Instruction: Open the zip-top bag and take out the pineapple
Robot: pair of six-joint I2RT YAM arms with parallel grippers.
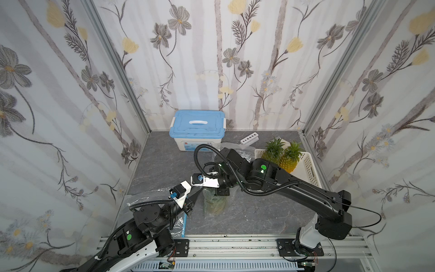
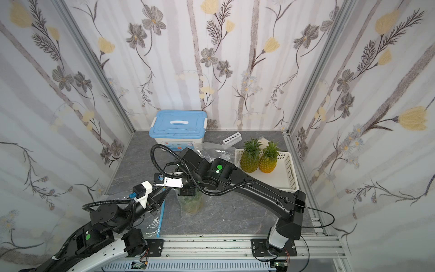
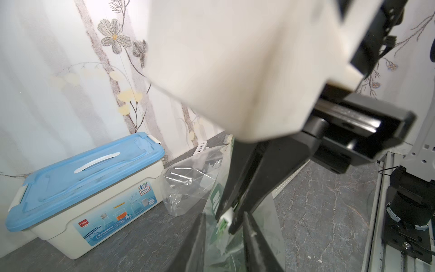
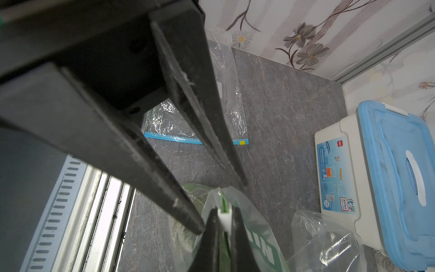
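A greenish plastic bag stands upright at table centre, its contents unclear. My right gripper is shut on its top edge, where a white and green strip shows between the fingertips. My left gripper is open at the bag, just beside the right one; in the right wrist view its fingers are spread above that strip, with nothing held. Two pineapples are in a white basket at the right.
A blue-lidded box stands at the back, a power strip beside it. Clear crumpled plastic lies near the box, and a flat blue-zip bag at the front left. The right arm stretches across the right half of the table.
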